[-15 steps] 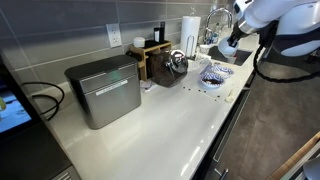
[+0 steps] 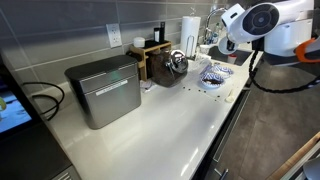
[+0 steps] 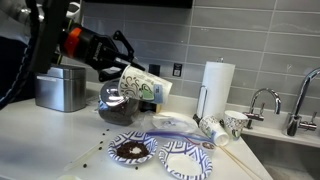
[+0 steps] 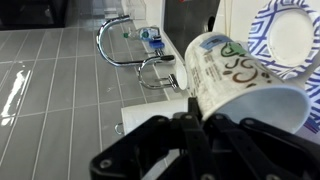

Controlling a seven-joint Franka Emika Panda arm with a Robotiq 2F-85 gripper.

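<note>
A white paper cup with a printed pattern (image 3: pixel 145 86) is tilted in the air, well clear of the counter, and my gripper (image 3: pixel 122 62) is shut on it. In the wrist view the cup (image 4: pixel 238 75) lies across my black fingers (image 4: pixel 190 130), its wide open mouth facing the camera side. Below it in exterior view 2, a blue-and-white patterned plate (image 3: pixel 118 142) bears dark crumbs or grounds. Right beside that stands a second patterned plate (image 3: pixel 180 163), which looks empty. From exterior view 1 the cup (image 2: pixel 234 16) shows small at the upper right.
Two more patterned cups (image 3: pixel 233 122) are near the sink, by a paper towel roll (image 3: pixel 215 90), one upright and one lying on its side. A crumpled blue-and-white cloth or bag (image 3: pixel 172 124) lies behind the plates. A glass jar-like vessel (image 3: pixel 115 105) and a metal bin (image 2: pixel 105 92) line the wall. The front counter is bare.
Within the last second the cup's tilt has changed in exterior view 1. The arm has swung up and nearer the camera. Things on the counter look unmoved.
</note>
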